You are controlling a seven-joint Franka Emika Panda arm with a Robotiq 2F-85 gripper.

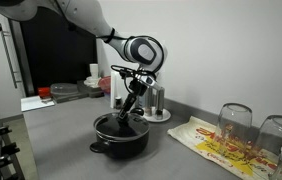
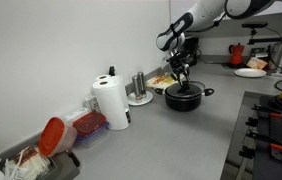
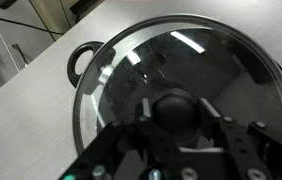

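A black pot (image 1: 122,148) with side handles stands on the grey counter. Its glass lid (image 1: 109,127), dark-tinted with a metal rim, lies over the pot's mouth and looks level. In the wrist view the lid (image 3: 131,85) fills most of the picture, with one pot handle (image 3: 79,62) showing past its edge. My gripper is shut on the round black knob (image 3: 176,112) at the lid's centre. From the other side, the pot (image 2: 184,103) is seen with the gripper (image 2: 182,80) directly above it. The lid hides the pot's inside.
Glass jars (image 1: 234,126) stand upside down on a patterned towel (image 1: 206,142) to the right. Behind the pot are a paper towel roll (image 1: 118,86) and shakers (image 1: 159,102) on a white plate. Counter in front of the pot is clear.
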